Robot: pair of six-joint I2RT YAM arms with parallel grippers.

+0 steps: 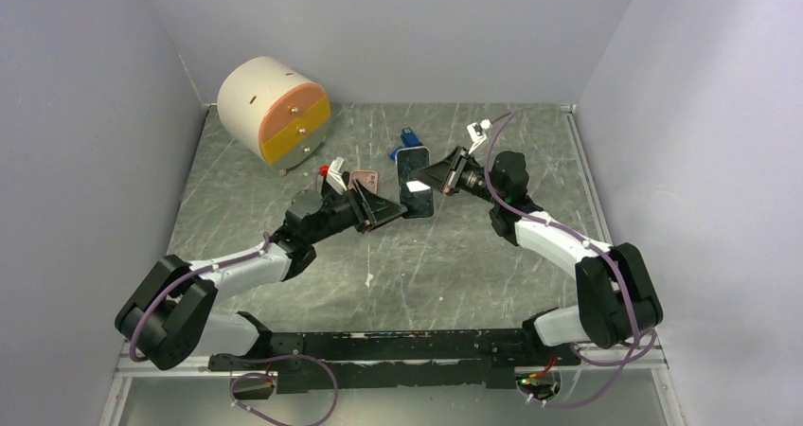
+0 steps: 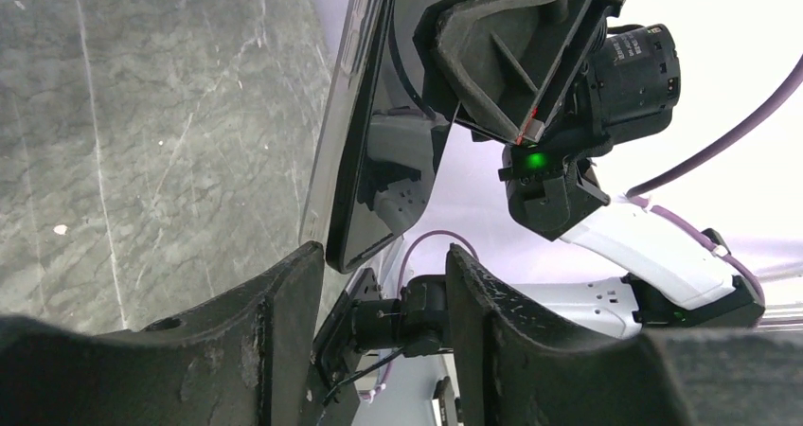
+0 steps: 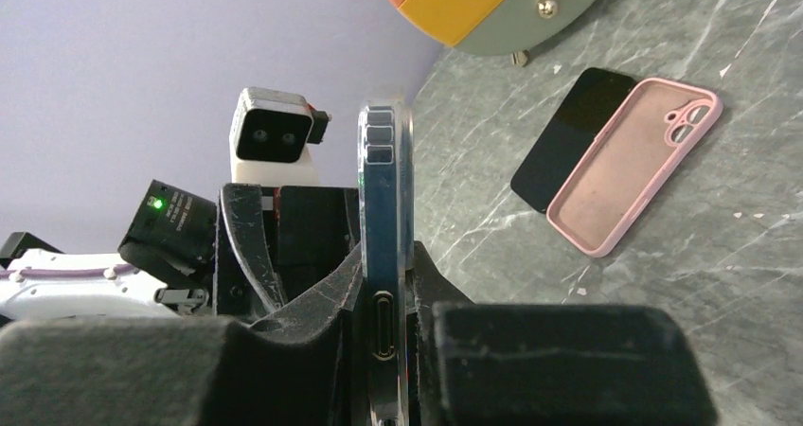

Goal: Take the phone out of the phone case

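Observation:
A dark phone (image 1: pixel 415 166) in a clear case (image 3: pixel 386 175) is held up above the table by my right gripper (image 1: pixel 419 176). The right fingers (image 3: pixel 317 336) press on both faces of it, and it shows edge-on in the right wrist view. From the lower left, my left gripper (image 1: pixel 401 212) reaches the phone's bottom corner, with fingers apart. In the left wrist view that corner hangs just in front of the gap, near the left-hand finger (image 2: pixel 295 289); whether they touch I cannot tell. The phone appears still inside the clear case.
A pink case (image 3: pixel 625 166) lies on the table, partly over or against another black phone (image 3: pixel 568 137). The round drawer box (image 1: pixel 275 109) stands at the back left, and a blue object (image 1: pixel 409 138) sits behind the held phone. The front of the table is clear.

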